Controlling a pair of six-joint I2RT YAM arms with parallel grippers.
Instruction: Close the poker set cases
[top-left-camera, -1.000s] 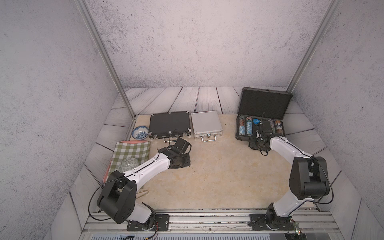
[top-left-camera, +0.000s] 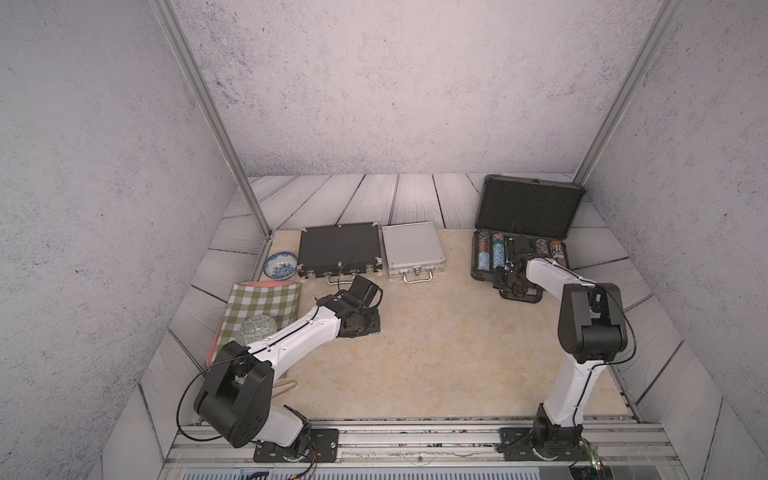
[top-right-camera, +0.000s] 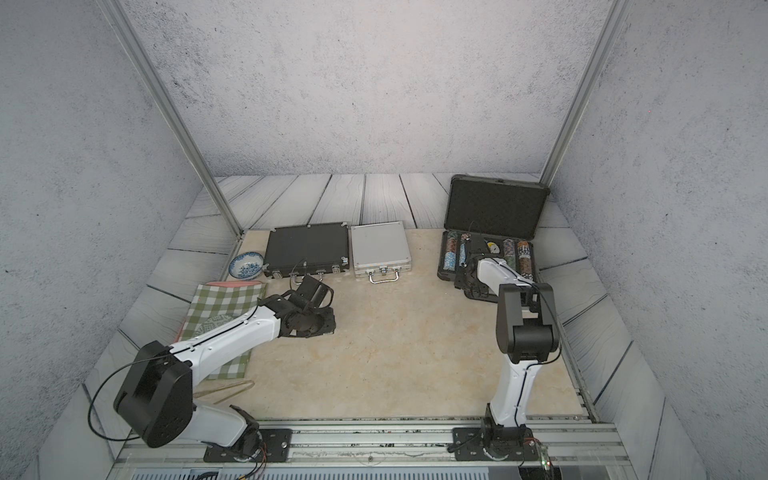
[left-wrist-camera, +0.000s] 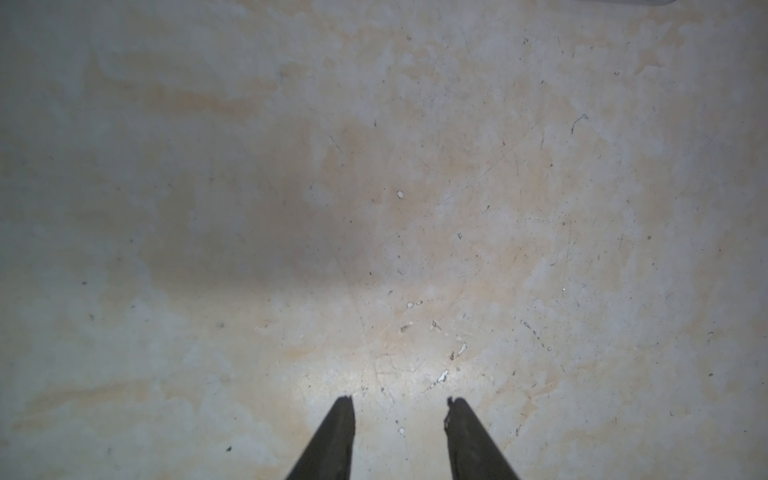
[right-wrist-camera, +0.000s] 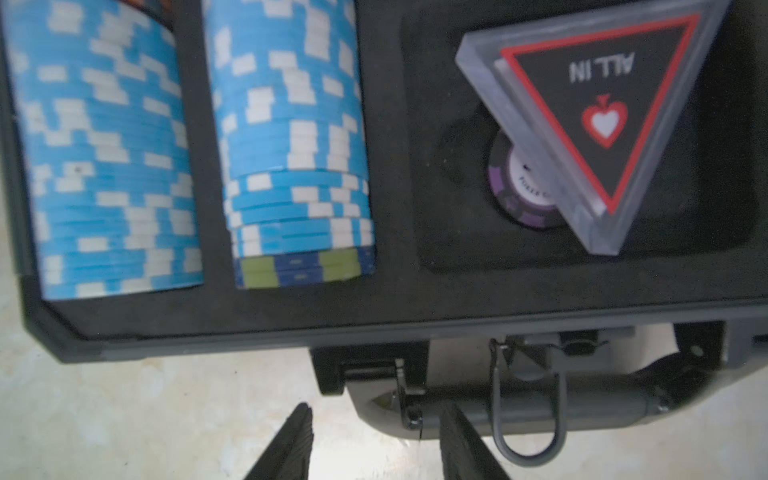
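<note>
At the back right stands a black poker case (top-left-camera: 530, 206) with its lid raised and leaning back. In the right wrist view its tray shows blue chip stacks (right-wrist-camera: 292, 120), a triangular ALL IN piece (right-wrist-camera: 592, 96) and a folding handle (right-wrist-camera: 592, 406) at the front edge. My right gripper is over that front edge, its fingers apart and nothing between them. Two cases lie with lids down at the back left: a black one (top-left-camera: 340, 246) and a silver one (top-left-camera: 412, 244). My left gripper hovers over bare table, fingers apart and empty.
A blue-patterned bowl (top-left-camera: 280, 265) sits beside the black closed case. Along the left edge lies a green checked cloth (top-left-camera: 276, 300) with a clear glass dish (top-left-camera: 256, 329) on it. The middle and front of the table (top-left-camera: 448, 352) are free.
My right arm has swung to the left, its gripper shifting slightly left at the front of the open case. The left arm and all the cases look unchanged.
</note>
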